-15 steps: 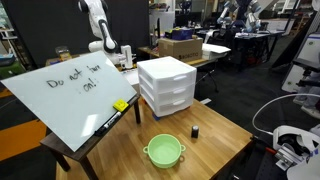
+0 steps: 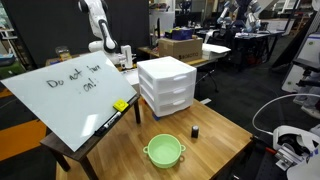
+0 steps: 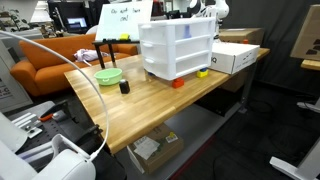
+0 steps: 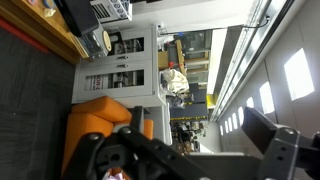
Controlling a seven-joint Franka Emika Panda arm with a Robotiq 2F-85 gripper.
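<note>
A light green bowl (image 2: pixel 164 151) with small handles sits on the wooden table, and its inside looks empty. To its right stands a small black object (image 2: pixel 195 131), apart from the bowl; in exterior view 2 the same black object (image 3: pixel 124 87) is nearer the camera. A white three-drawer unit (image 2: pixel 168 86) rests behind them. In the wrist view my gripper has its two dark fingers far apart, with only the room behind showing between them. It is away from the bowl and the black object, beside the table.
A tilted whiteboard (image 2: pixel 60 105) with handwriting stands at the left, a yellow item (image 2: pixel 120 105) on its edge. By the drawers in exterior view 2 lie a red item (image 3: pixel 178 83) and a yellow item (image 3: pixel 203 73). The table's front is mostly bare.
</note>
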